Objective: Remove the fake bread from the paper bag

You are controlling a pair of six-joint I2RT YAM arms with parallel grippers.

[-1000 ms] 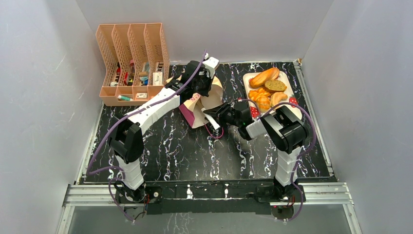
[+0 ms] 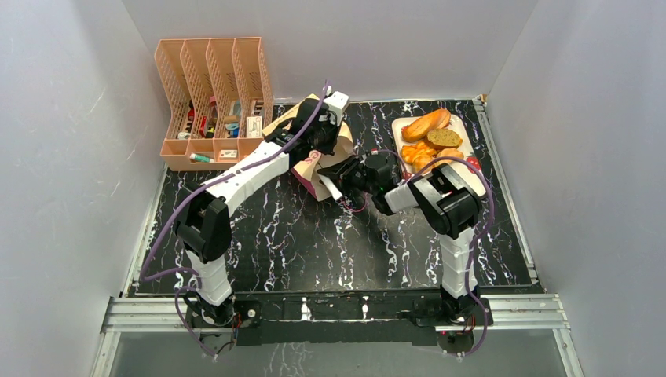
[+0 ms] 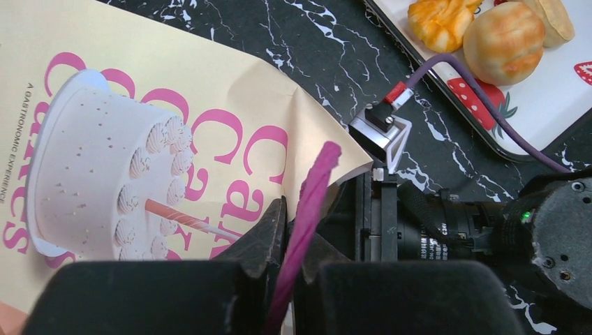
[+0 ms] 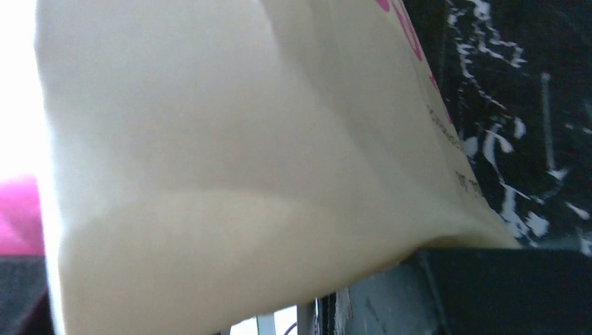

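The cream paper bag, printed with pink letters and a cake, lies at the middle back, its mouth toward the right. Over it is my left gripper, shut, with a thin pink handle strip at its fingertips. My right gripper is at the bag's mouth; in the right wrist view the bag's pale paper fills the space over its fingers, so I cannot see whether it grips anything. The inside of the bag is hidden.
A tray of breads stands at the right, close beside my right arm. A pink compartment rack holds small items at the back left. The front of the marble table is clear.
Over the last second my right gripper and arm have moved leftward and toward the back, into the bag's mouth. The left arm is nearly still.
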